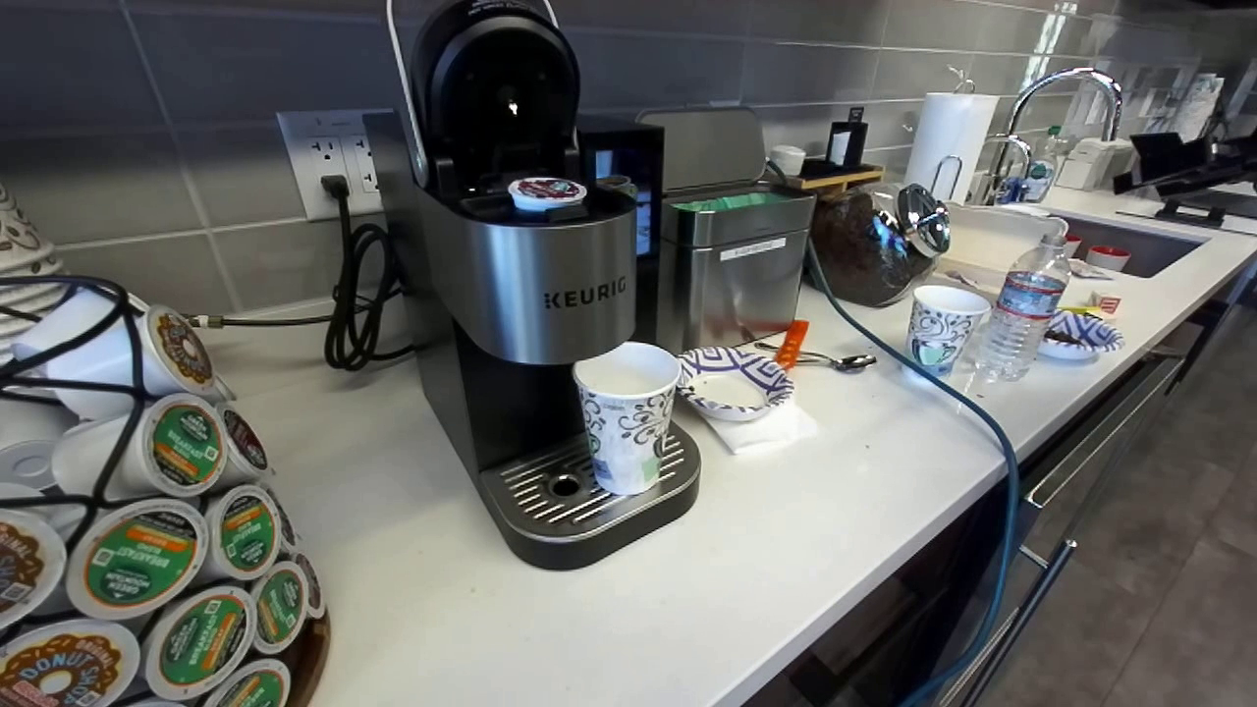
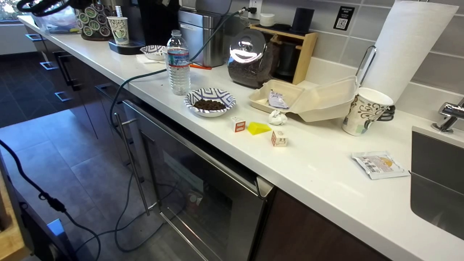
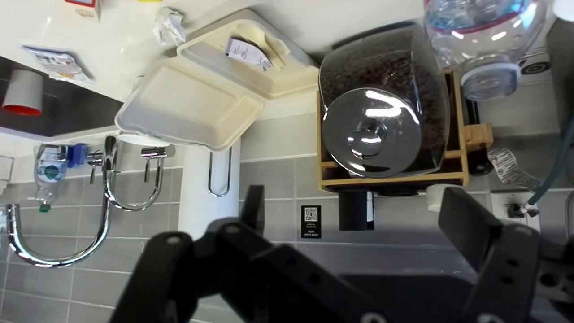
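Note:
In the wrist view my gripper is open, its two dark fingers wide apart with no object held between them. Beyond them are the tiled wall and a glass jar of coffee beans (image 3: 384, 80) with a shiny lid. The coffee machine (image 1: 542, 289) has its lid raised, and a pod (image 1: 548, 192) rests at its top opening. A patterned paper cup (image 1: 627, 424) stands upright on the drip tray. Another paper cup (image 1: 943, 330) is beside a water bottle (image 1: 1022, 312). A patterned bowl (image 2: 209, 112) holds dark grounds or beans.
An open takeout box (image 2: 304, 102), small cartons (image 2: 279, 139) and a sachet (image 2: 380, 165) occupy the counter near the sink (image 2: 437, 174). A pod rack (image 1: 141, 554) stands left of the machine. A blue-green cable (image 1: 1011, 507) crosses the counter's edge. The counter's front centre is clear.

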